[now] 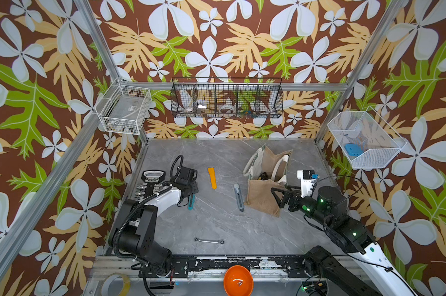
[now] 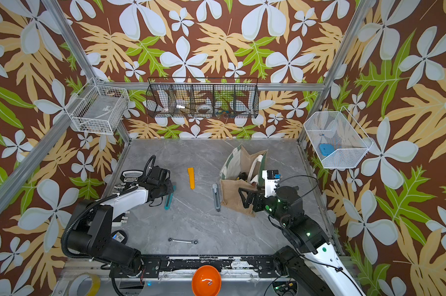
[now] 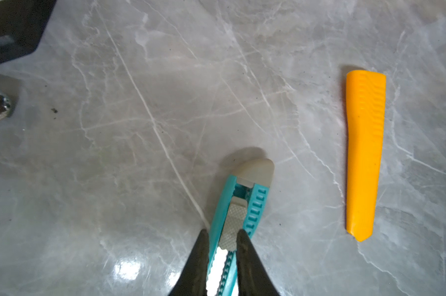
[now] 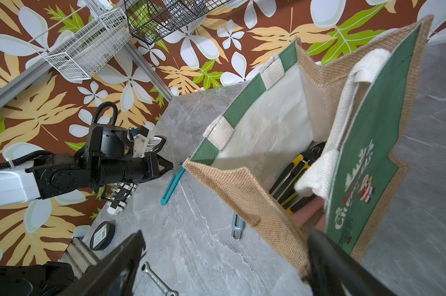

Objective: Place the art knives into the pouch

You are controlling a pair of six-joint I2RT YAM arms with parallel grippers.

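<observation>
A teal art knife [image 3: 255, 207] with a grey tip and slider lies on the table under my left gripper. The fingers stand a narrow gap apart; the right one overlaps the knife in the left wrist view. From the right wrist view, the teal knife [image 4: 172, 187] lies on the table just beyond that gripper. The pouch [image 4: 262, 212], a burlap bag with green and white sides, stands with its mouth open; yellow-and-black knives [image 4: 294, 172] are inside. My right gripper is open wide, one finger by the pouch's near corner.
An orange tool [image 1: 212, 178] and a grey-blue knife [image 1: 238, 197] lie between the left arm and the pouch. A wrench [image 1: 209, 240] is near the front edge. Sockets and a black case [image 1: 153, 176] crowd the left side.
</observation>
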